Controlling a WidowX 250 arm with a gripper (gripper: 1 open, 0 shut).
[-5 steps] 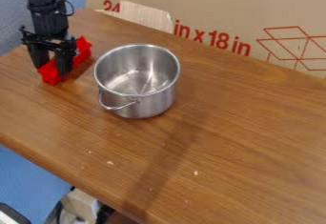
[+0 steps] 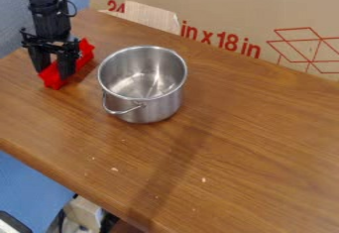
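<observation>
My black gripper (image 2: 54,57) reaches down at the upper left of the camera view, shut on a red object (image 2: 55,77) that lies on or just above the wooden table, partly hidden behind the fingers. To the right of them stands a steel pot (image 2: 142,83) with a wire handle on its near side.
The wooden table (image 2: 239,158) is clear across the middle and right. A cardboard panel (image 2: 279,9) with red printing stands along the back, with a white piece before it at the upper middle. The table's left edge runs along the lower left.
</observation>
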